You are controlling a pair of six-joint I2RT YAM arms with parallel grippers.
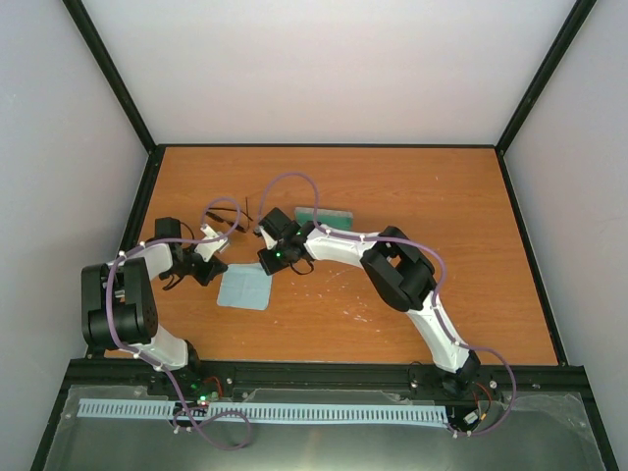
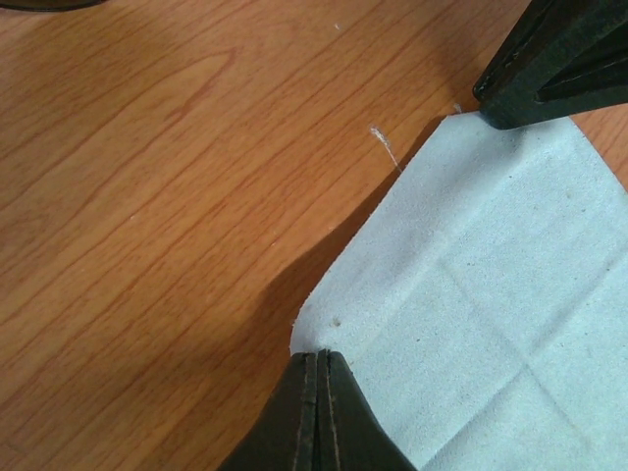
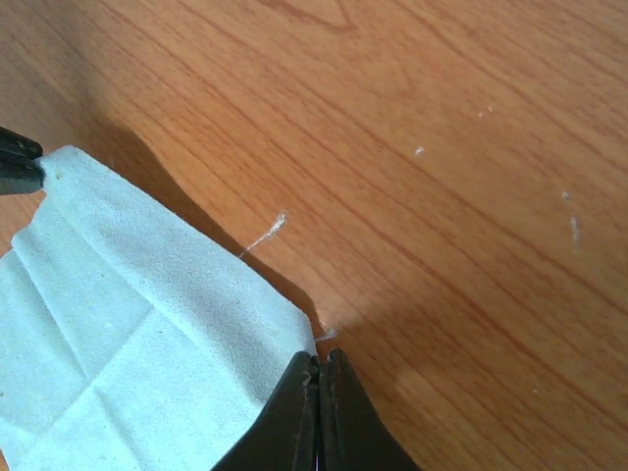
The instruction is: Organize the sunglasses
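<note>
A light blue cloth lies spread on the wooden table between my two arms, its back edge raised off it. My left gripper is shut at one of its upper corners, the cloth edge at its fingertips. My right gripper is shut at the neighbouring corner, touching the cloth there; whether either pinches it is hard to tell. Dark sunglasses lie behind the cloth in the top view, partly hidden by cables and arms.
A green case lies behind my right arm. The table is clear at the right and in front of the cloth.
</note>
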